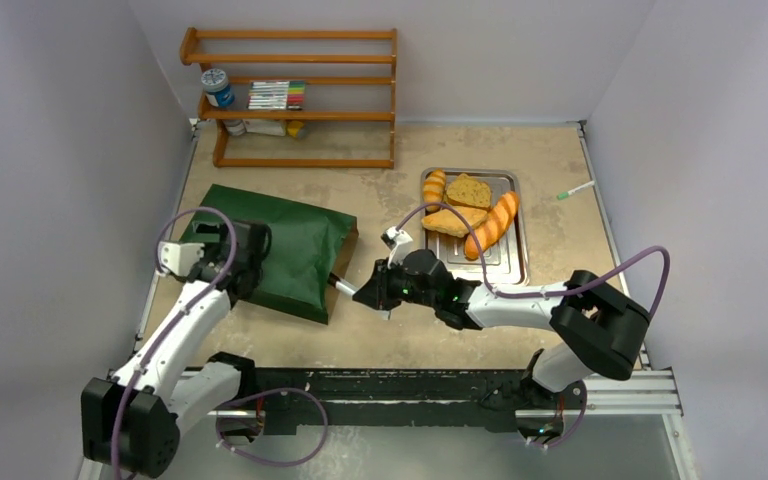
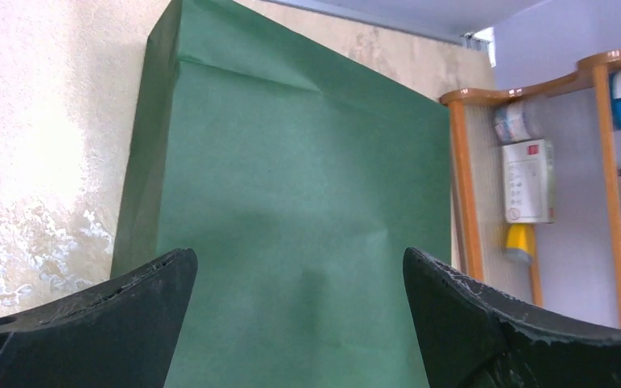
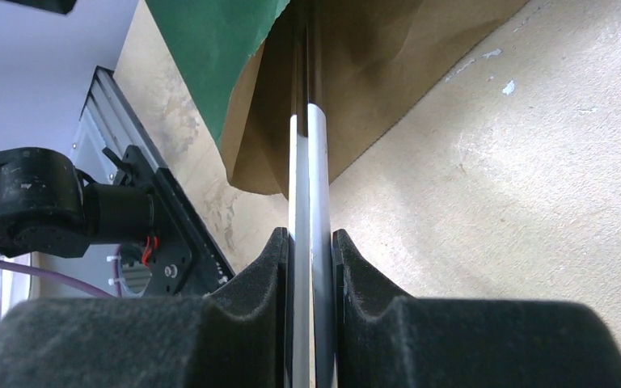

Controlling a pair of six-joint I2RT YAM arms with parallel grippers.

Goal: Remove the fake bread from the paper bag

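The green paper bag [image 1: 290, 250] lies on its side on the table, its brown-lined mouth facing right. My left gripper hovers over the bag, open, with only green paper visible below its fingers. At the mouth, my right gripper [image 1: 345, 285] holds long pale tongs that reach in, their arms nearly together in the right wrist view; their dark tips are in the bag's shadowed interior [image 3: 372, 73].
A steel tray [image 1: 500, 265] with several breads stands right of the bag. A wooden rack [image 1: 305, 160] is at the back. A marker [image 1: 575, 190] lies at the right. The table's front strip is clear.
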